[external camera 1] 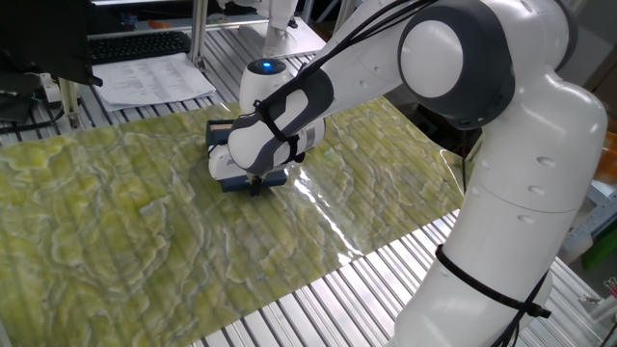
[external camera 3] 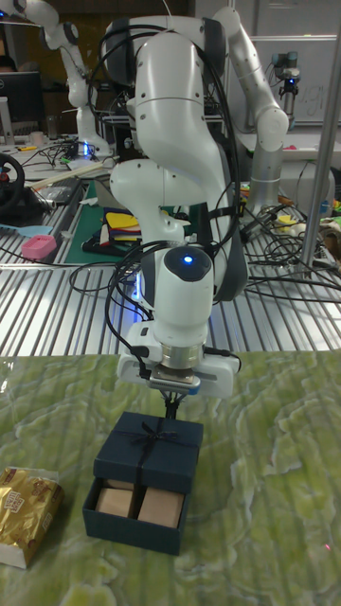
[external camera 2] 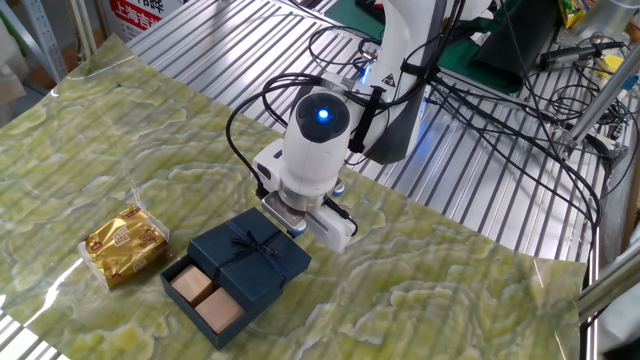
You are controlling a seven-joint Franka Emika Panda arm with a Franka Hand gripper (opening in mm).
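A dark blue box (external camera 3: 131,530) stands on the green marbled sheet, with two beige blocks (external camera 2: 220,309) showing in its uncovered front part. Its dark blue lid (external camera 2: 240,262), tied with a dark ribbon bow, sits shifted back over the rear of the box. My gripper (external camera 3: 172,407) points down at the lid's rear edge, on the side towards the robot base. In exterior view 1 a dark finger (external camera 1: 255,186) shows against that edge. The fingers look close together, but whether the lid's rim is between them is hidden.
A gold-wrapped package (external camera 2: 125,247) lies beside the box, clear of it. The green sheet (external camera 1: 106,251) is bare over wide areas around them. Papers (external camera 1: 154,81) and a keyboard (external camera 1: 140,45) lie beyond the sheet, and loose cables (external camera 2: 560,150) run over the slatted table.
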